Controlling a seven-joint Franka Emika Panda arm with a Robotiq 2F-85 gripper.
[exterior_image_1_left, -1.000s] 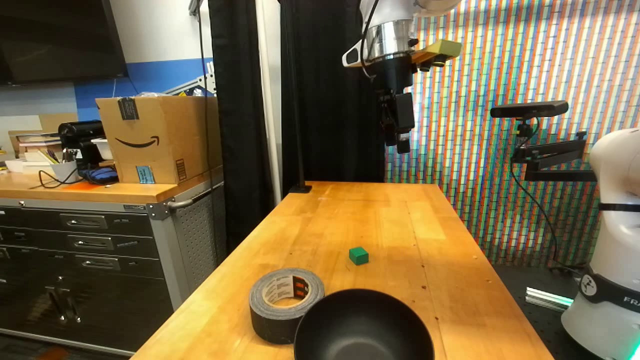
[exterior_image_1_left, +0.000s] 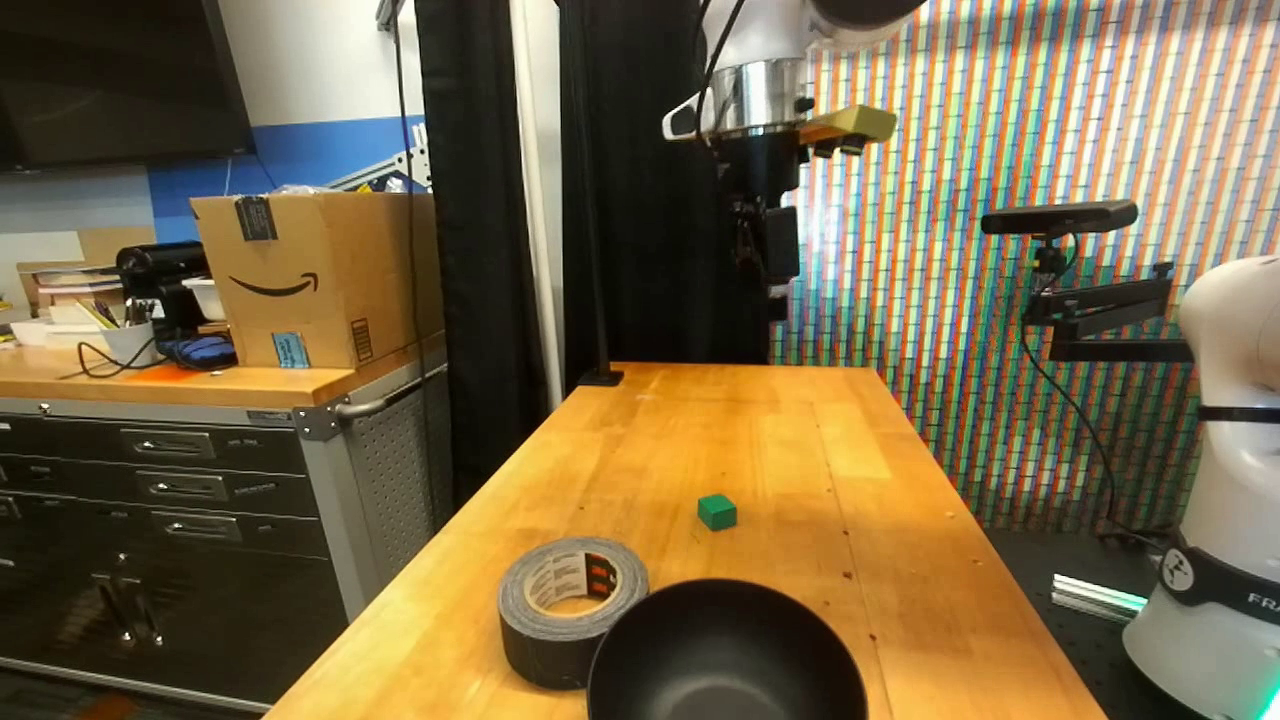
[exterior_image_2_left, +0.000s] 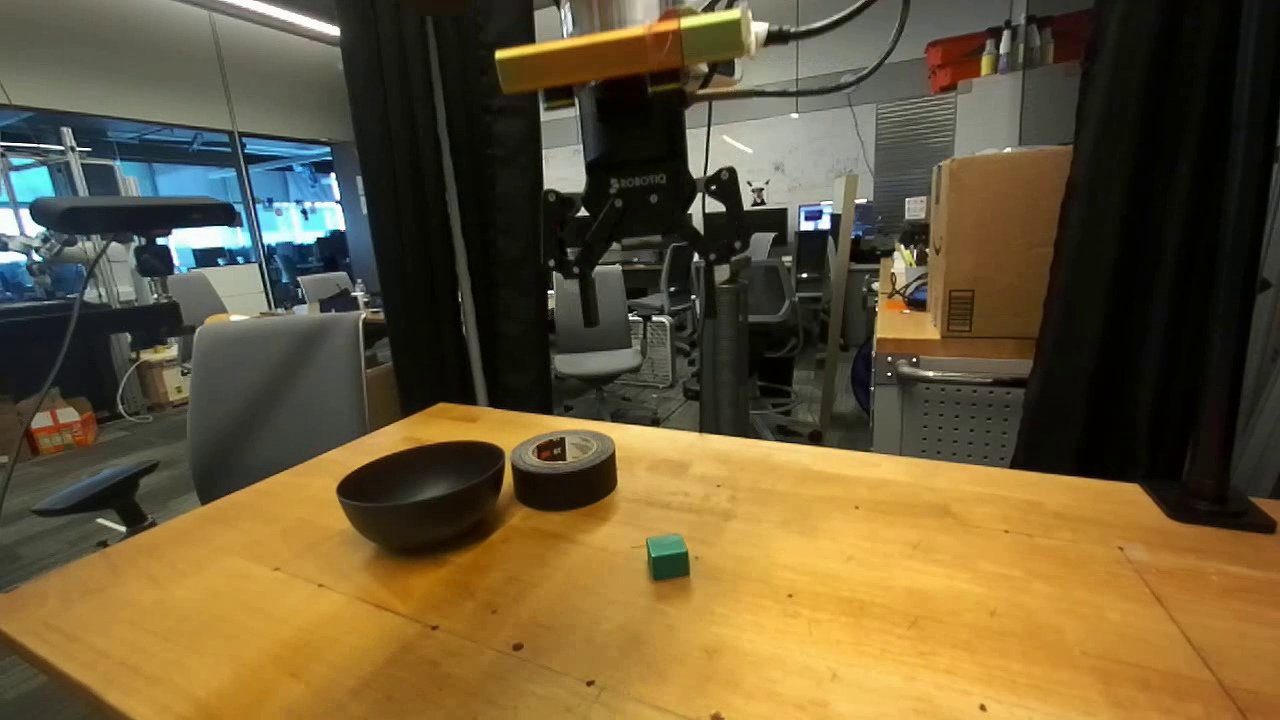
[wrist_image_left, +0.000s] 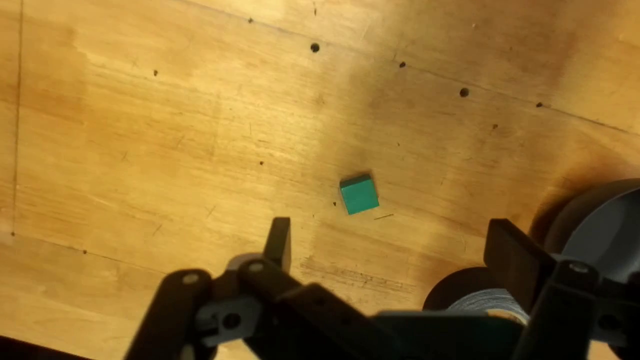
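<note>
A small green cube (exterior_image_1_left: 717, 512) lies by itself on the wooden table, between the tape roll and the far end in exterior view 1. High above the table hangs my gripper (exterior_image_2_left: 656, 314), its fingers (exterior_image_2_left: 725, 360) spread wide with nothing between them. Seen from the wrist, the cube (wrist_image_left: 360, 195) sits on the tabletop beyond the open fingertips, roughly between them sideways. A black bowl (exterior_image_2_left: 420, 492) stands upright and empty on the table. Touching or very near it is a roll of dark tape (exterior_image_2_left: 564, 470), lying flat.
Bare wood surrounds the cube on the table (exterior_image_2_left: 912, 576). A black stand base (exterior_image_2_left: 1206, 506) occupies one table corner. Off the table stand a cardboard box (exterior_image_1_left: 318, 276) on a workbench and a camera on an arm (exterior_image_1_left: 1058, 218).
In exterior view 1 the arm and gripper have shifted left and the gripper hangs more upright. Cube, bowl and tape are where they were.
</note>
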